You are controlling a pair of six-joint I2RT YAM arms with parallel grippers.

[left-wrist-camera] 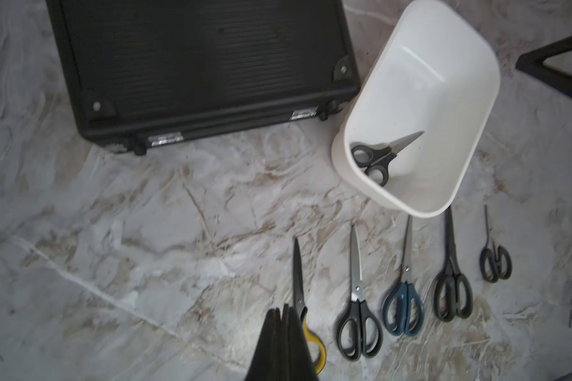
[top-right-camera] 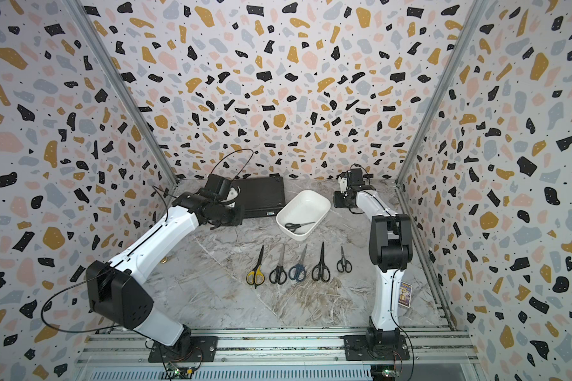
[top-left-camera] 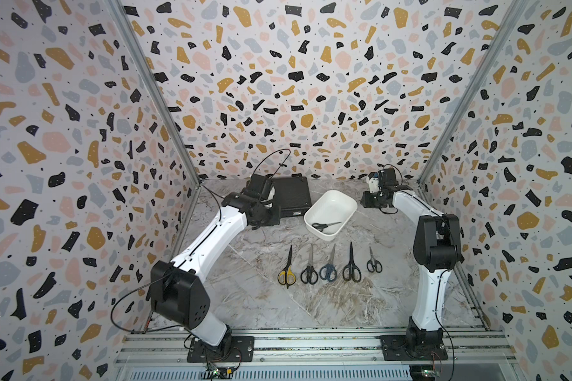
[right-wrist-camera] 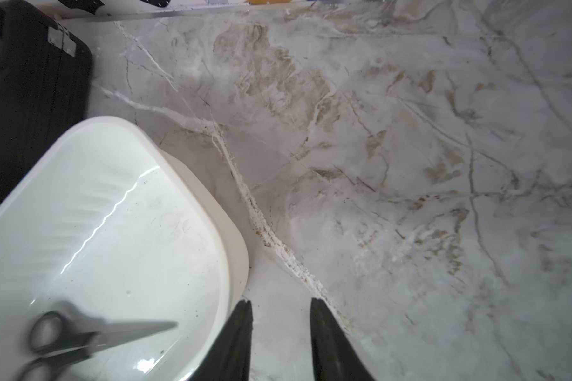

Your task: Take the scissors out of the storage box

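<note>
Inside the white storage box [left-wrist-camera: 451, 146], at its near left end, lies a pair of black-handled scissors [left-wrist-camera: 380, 157] with silver blades. My left gripper is shut with nothing between its fingers; in its wrist view the tips overlap the yellow-handled scissors [left-wrist-camera: 313, 346] far below. The top left view places that arm up and to the left of the box, over the black case [top-left-camera: 292, 197]. To the right of the box, my right gripper stands open over bare marble, its fingers apart and empty.
Below the box, several scissors lie in a row on the table, among them a blue-handled pair [top-left-camera: 328, 271] and a small black pair [top-left-camera: 374, 263]. The black case sits close to the box's left side. Bare marble [top-left-camera: 248, 292] spreads at the front left.
</note>
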